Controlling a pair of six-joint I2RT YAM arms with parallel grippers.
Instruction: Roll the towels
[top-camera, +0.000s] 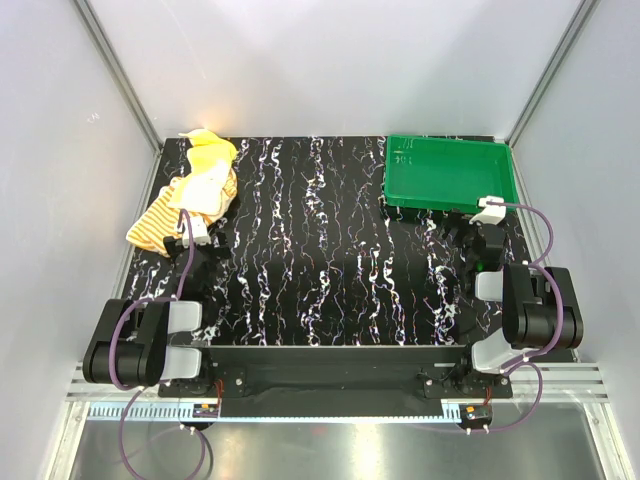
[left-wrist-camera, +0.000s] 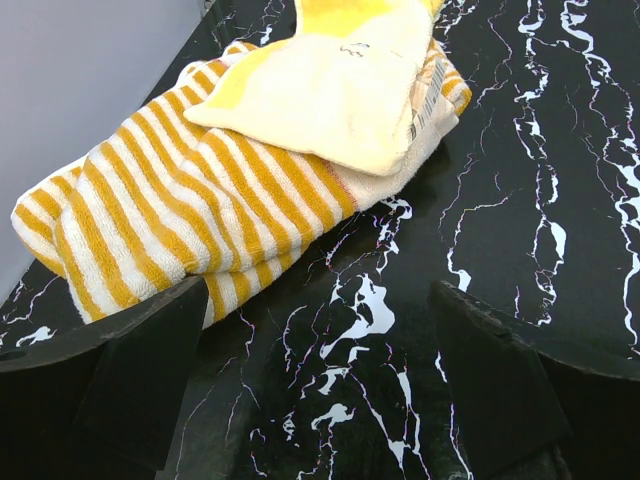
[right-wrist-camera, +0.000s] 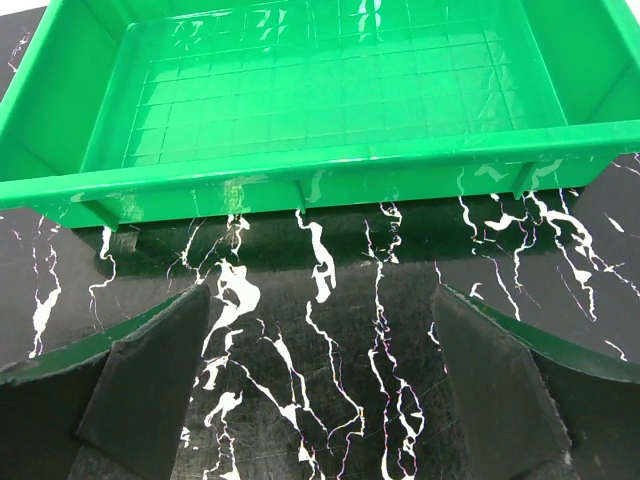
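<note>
Two towels lie heaped at the left of the dark marbled table: a yellow-and-white striped towel (top-camera: 150, 225) (left-wrist-camera: 150, 210), with a plain pale yellow towel (top-camera: 208, 155) (left-wrist-camera: 330, 90) lying on top of it. My left gripper (top-camera: 196, 245) is open at the near edge of the pile, with bare tabletop between its fingers in the left wrist view. My right gripper (top-camera: 470, 225) stands open at the right side, just in front of the green tray, holding nothing.
An empty green tray (top-camera: 447, 170) (right-wrist-camera: 330, 163) sits at the back right. The middle of the table (top-camera: 310, 260) is bare. Pale walls border the table at the back, left and right.
</note>
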